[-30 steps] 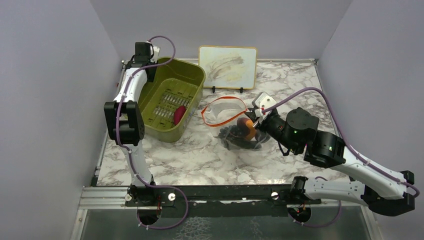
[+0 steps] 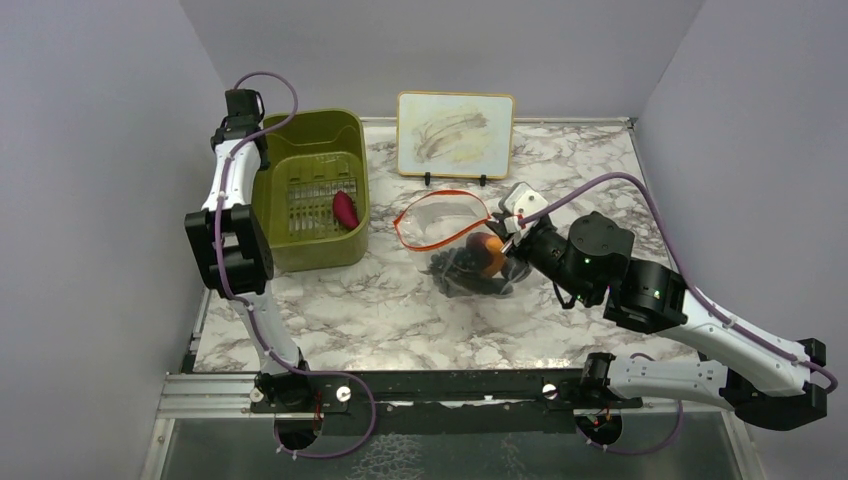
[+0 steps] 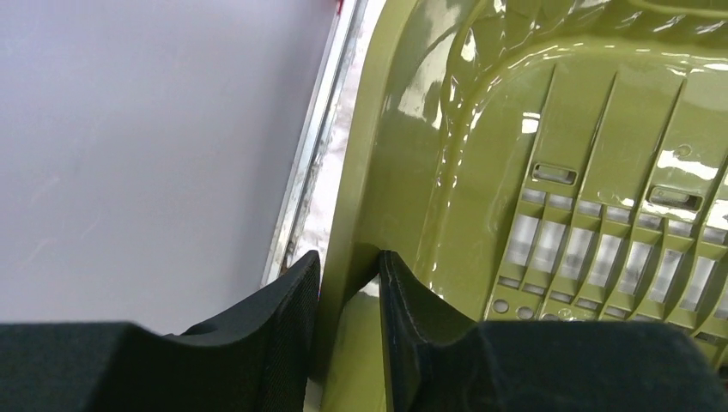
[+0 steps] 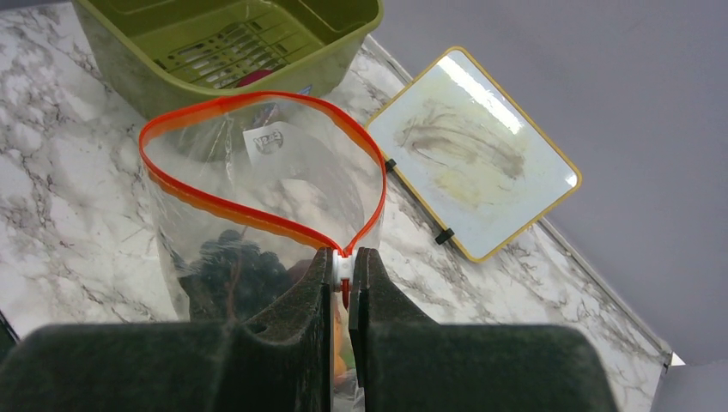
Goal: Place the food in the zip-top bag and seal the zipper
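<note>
A clear zip top bag (image 2: 440, 222) with a red-orange rim stands at mid-table, its mouth spread wide. Through its plastic show dark grapes (image 4: 240, 270), an orange fruit (image 2: 493, 252) and other dark food. My right gripper is shut on the white slider at the corner of the bag's zipper. At the far left, my left gripper is shut on the rim of the green basket (image 3: 365, 163), one finger on each side of the wall. A dark red, elongated food piece (image 2: 345, 209) lies inside that basket.
A yellow-framed whiteboard (image 2: 455, 134) stands at the back on black feet. Grey walls close in the left, back and right; the basket is near the left wall. Marble table (image 2: 400, 330) is clear in front of the bag.
My left arm has swung left, and the basket has shifted left with it and straightened, away from the bag. The bag's rim has moved slightly left; the right arm has barely moved.
</note>
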